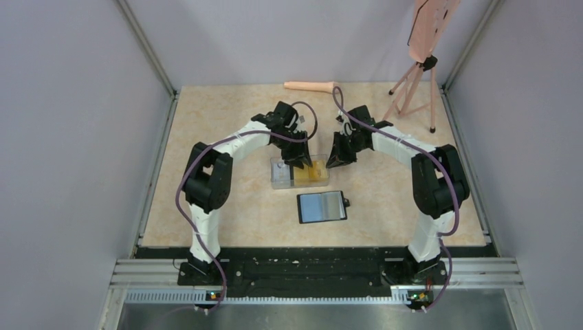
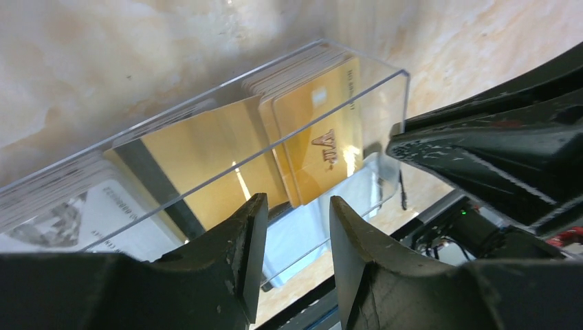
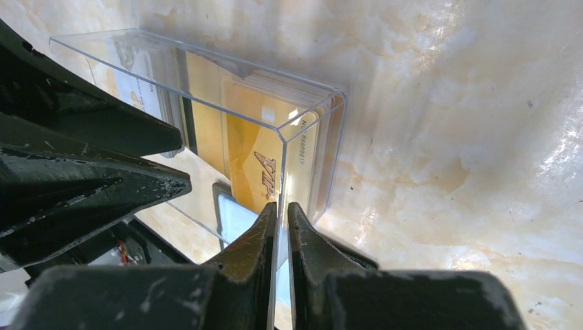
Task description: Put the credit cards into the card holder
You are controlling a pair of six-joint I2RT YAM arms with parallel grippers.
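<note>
In the clear box (image 1: 280, 185), gold credit cards (image 2: 320, 124) stand in a stack at the right end, with another gold card (image 2: 213, 155) beside them. White cards (image 2: 103, 220) fill the left end. Above the box my left gripper is open, nothing between its fingers. At the box's right end, my right gripper is shut, with the thin clear wall edge passing between its fingertips. The card holder (image 1: 322, 207), black-edged with blue and grey panels, lies open and flat in front of the box.
A pink rod (image 1: 311, 86) lies along the back edge of the table, and a pink tripod (image 1: 411, 89) stands at the back right. Bare tabletop (image 1: 265, 223) lies left of the card holder, and there is free room to its right.
</note>
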